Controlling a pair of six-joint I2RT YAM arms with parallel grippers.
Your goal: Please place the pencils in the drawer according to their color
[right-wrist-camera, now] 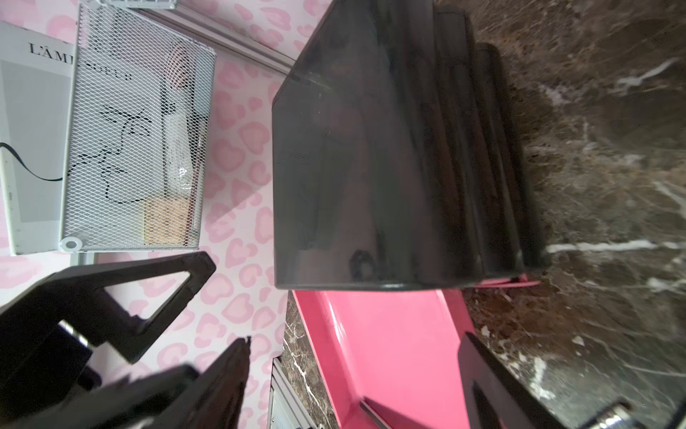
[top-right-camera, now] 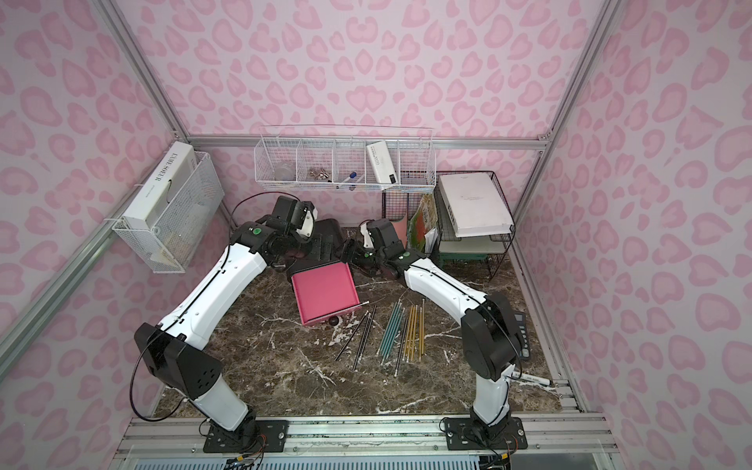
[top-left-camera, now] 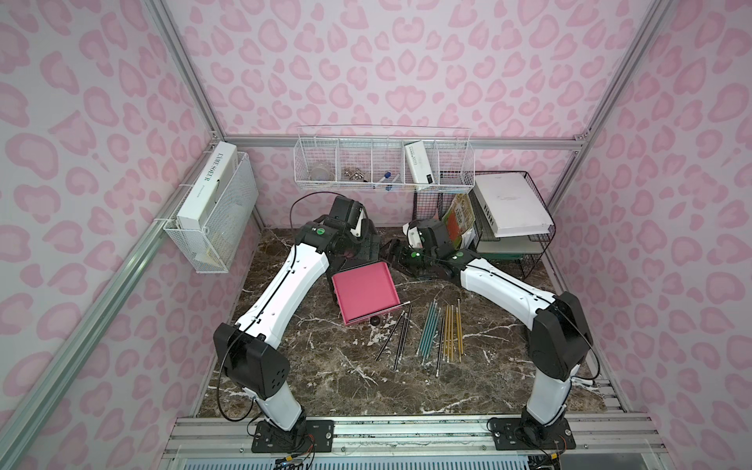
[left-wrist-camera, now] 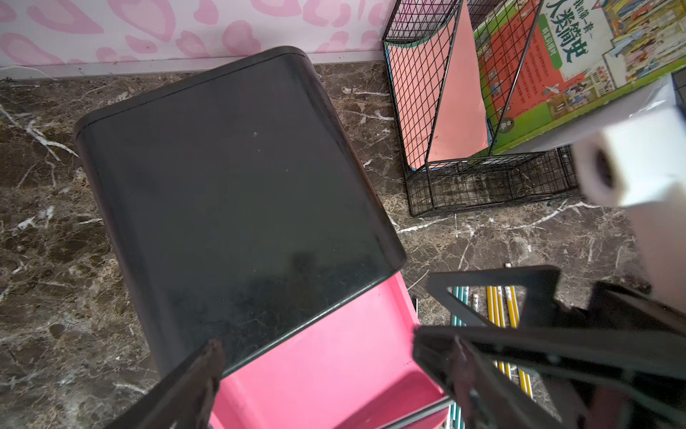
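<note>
A black drawer box (left-wrist-camera: 235, 200) has its pink drawer (top-left-camera: 364, 291) pulled out toward the front, with a dark pencil (top-left-camera: 377, 311) lying along its front edge. On the table lie black pencils (top-right-camera: 362, 337), teal pencils (top-left-camera: 429, 333) and yellow pencils (top-left-camera: 454, 329). My left gripper is open over the box and drawer, nothing seen held. My right gripper stands with fingers apart at the box's right side, above the drawer, nothing seen between them.
A wire rack with books and papers (left-wrist-camera: 443, 114) stands behind at the right, beside stacked trays (top-left-camera: 509, 207). White wire baskets hang on the back and left walls. The table's front left is clear.
</note>
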